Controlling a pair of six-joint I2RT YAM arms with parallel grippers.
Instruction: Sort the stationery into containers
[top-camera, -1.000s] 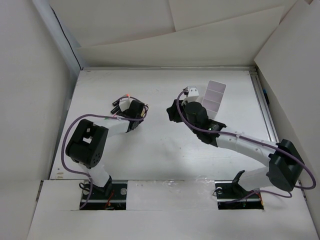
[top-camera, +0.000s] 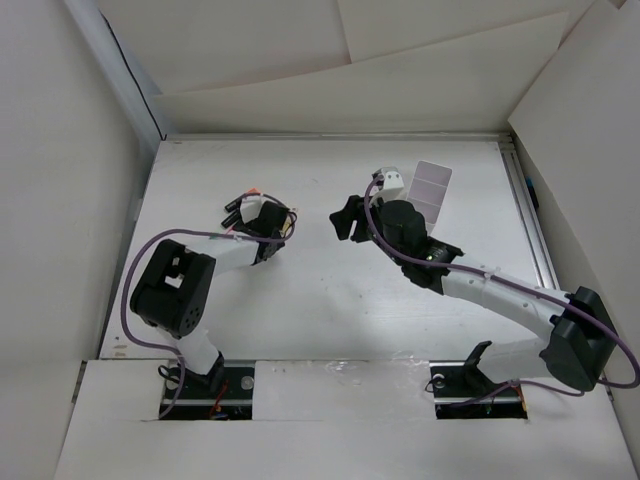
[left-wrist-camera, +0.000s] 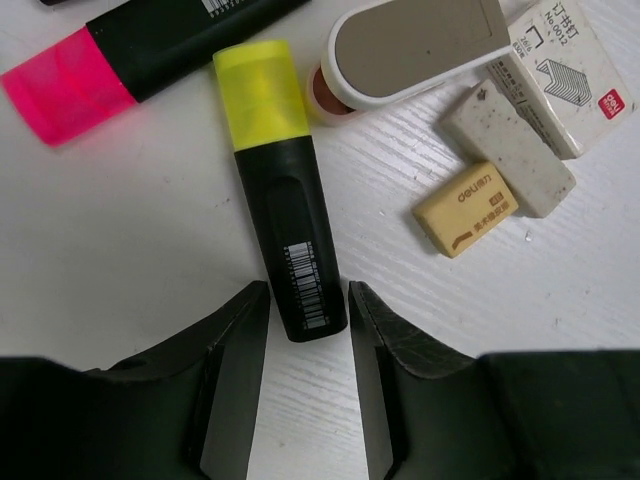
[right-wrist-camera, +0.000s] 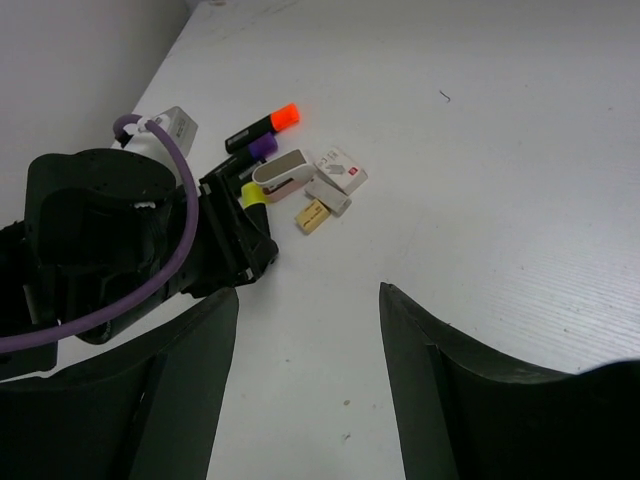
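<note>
In the left wrist view my left gripper has its fingertips apart at either side of the lower end of a yellow-capped highlighter (left-wrist-camera: 285, 210). A pink-capped marker (left-wrist-camera: 100, 70), a grey-topped block (left-wrist-camera: 410, 45), a staples box (left-wrist-camera: 565, 80), a pale eraser (left-wrist-camera: 510, 150) and a tan eraser (left-wrist-camera: 465, 208) lie around it. An orange-capped marker (right-wrist-camera: 260, 125) and a purple-capped one (right-wrist-camera: 258, 150) show in the right wrist view. My right gripper (top-camera: 351, 218) is open and empty above bare table, left of a pale compartmented container (top-camera: 430, 185).
The middle and front of the table (top-camera: 320, 300) are clear. Pale walls (top-camera: 580, 130) surround the back and sides. The left arm hides part of the stationery in the top view.
My right gripper has moved slightly up since a second ago.
</note>
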